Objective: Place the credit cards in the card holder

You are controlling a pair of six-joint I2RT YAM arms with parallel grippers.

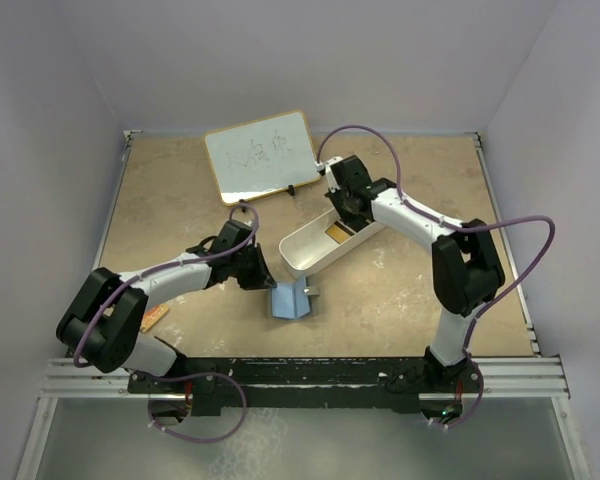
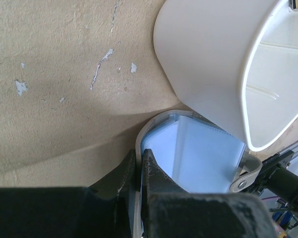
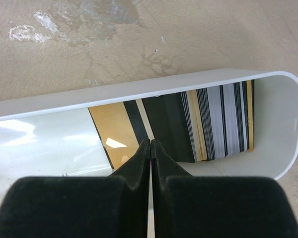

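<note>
The blue card holder (image 2: 193, 153) with a grey rim lies open beside the white tray's near end. My left gripper is shut at its rim; whether anything thin is between the fingers is hard to tell. In the right wrist view my right gripper is shut, above the white tray (image 3: 280, 124), with nothing visible between its fingers. Cards lie in the tray: orange (image 3: 114, 129), black (image 3: 166, 124) and several striped ones (image 3: 228, 119).
A whiteboard (image 1: 260, 155) lies at the back. An orange item (image 1: 154, 316) is at the near left, partly behind the left arm. The table's right front area is clear.
</note>
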